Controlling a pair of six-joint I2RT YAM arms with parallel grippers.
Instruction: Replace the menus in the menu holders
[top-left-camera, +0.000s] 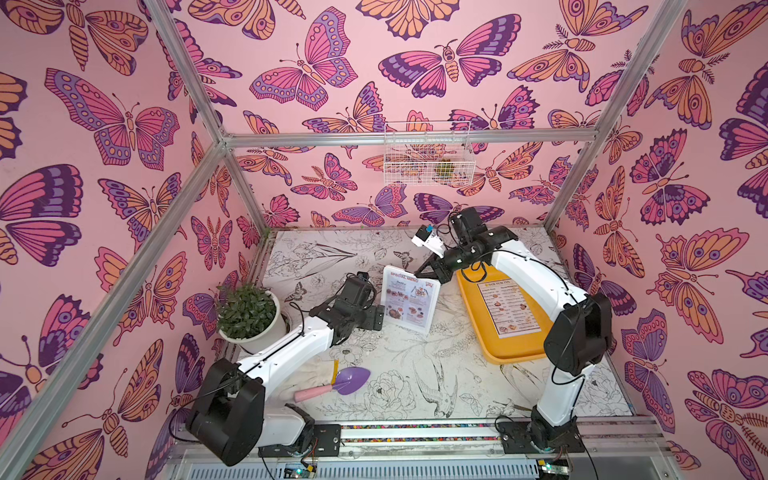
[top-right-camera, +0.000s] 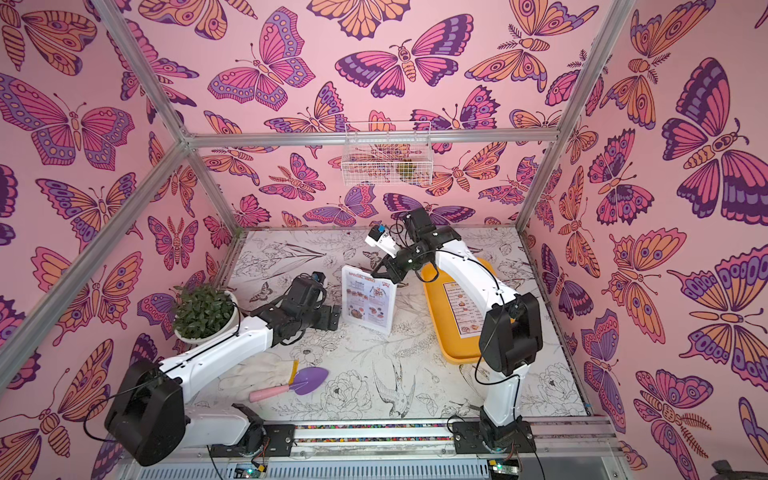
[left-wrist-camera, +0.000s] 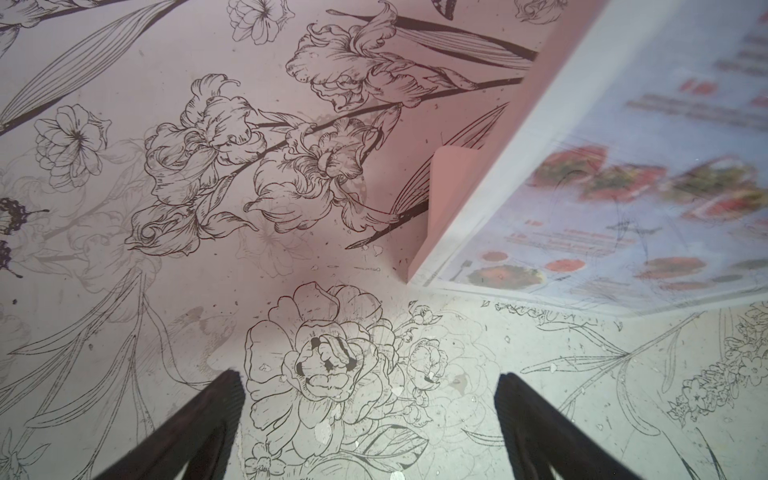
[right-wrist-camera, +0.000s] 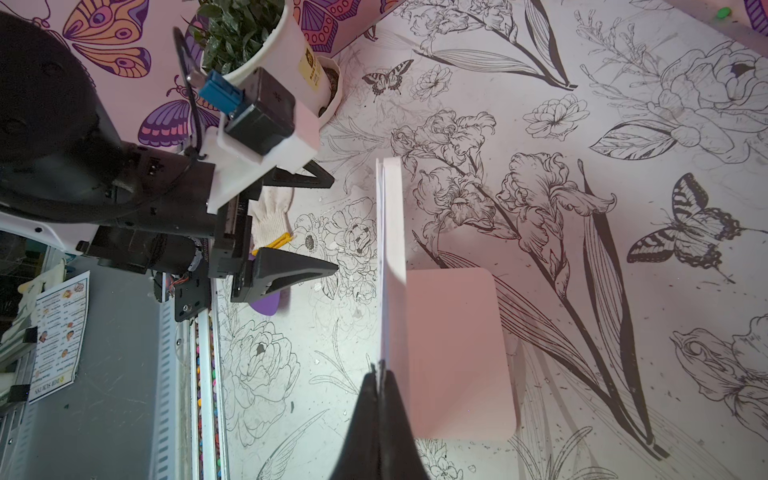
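A white-framed menu holder (top-left-camera: 409, 299) stands upright mid-table, a printed menu (right-wrist-camera: 380, 240) in it and a pink foot (right-wrist-camera: 460, 352) behind. My right gripper is shut at its upper right edge, seen nearly edge-on in the right wrist view. Whether a thin sheet edge lies between the fingertips cannot be made out. To the holder's left, my left gripper is open and empty, close to the holder's left side but apart from it. Another menu sheet (top-left-camera: 505, 308) lies flat in the yellow tray (top-left-camera: 500, 352) on the right.
A potted plant (top-left-camera: 249, 314) stands at the left edge. A purple trowel (top-left-camera: 352, 380) with a pink handle and a pale glove (top-right-camera: 256, 376) lie at the front left. A wire basket (top-left-camera: 429, 164) hangs at the back wall. The front middle of the table is clear.
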